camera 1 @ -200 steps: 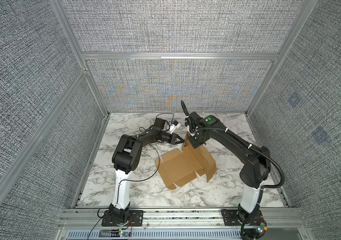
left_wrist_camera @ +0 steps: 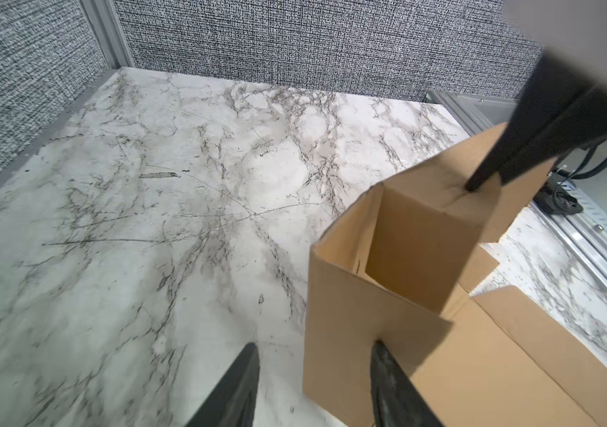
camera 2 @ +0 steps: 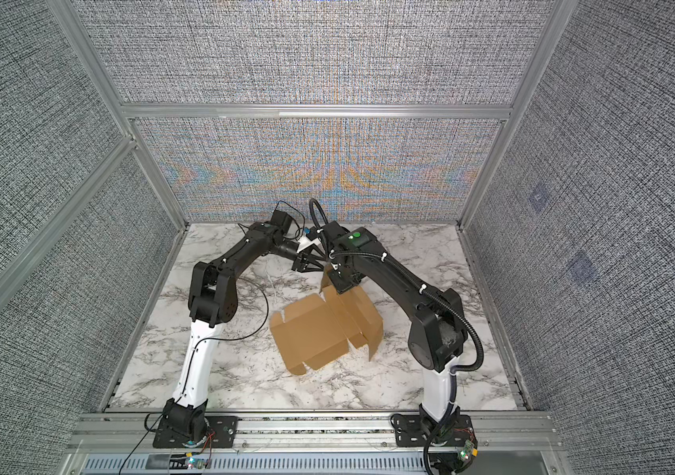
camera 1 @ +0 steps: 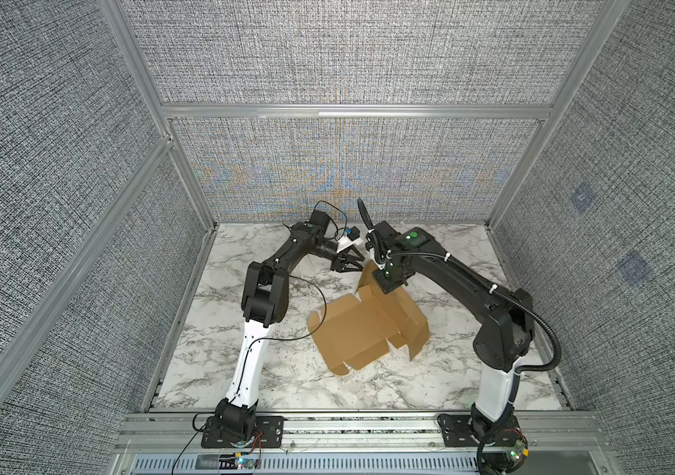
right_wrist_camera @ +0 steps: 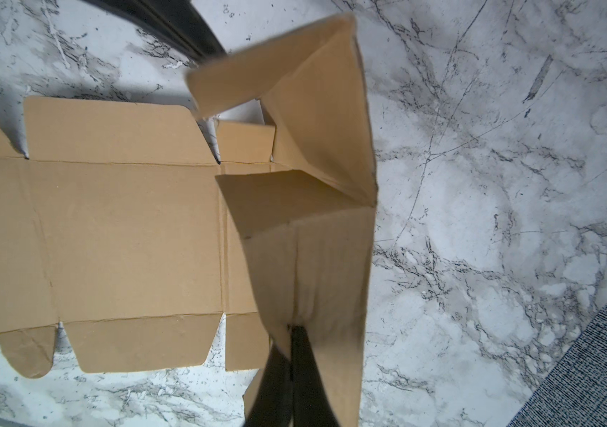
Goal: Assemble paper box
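A creased cardboard box blank lies mostly flat on the marble table, its back right section folded upright. My left gripper is open, facing the folded corner flap, with nothing gripped between its fingers. My right gripper is shut at that raised cardboard wall. In the left wrist view its fingertips press at the inner folded panel; whether cardboard is pinched between them I cannot tell. In the top views the right arm hides part of the fold.
Bare marble table surrounds the blank on all sides. Textured walls and metal frame rails border it. The two arms' heads are close together at the back centre, cables looping above them.
My left arm has shifted toward the back and its gripper has opened and turned beside the folded flap. My right arm and the blank look almost unchanged.
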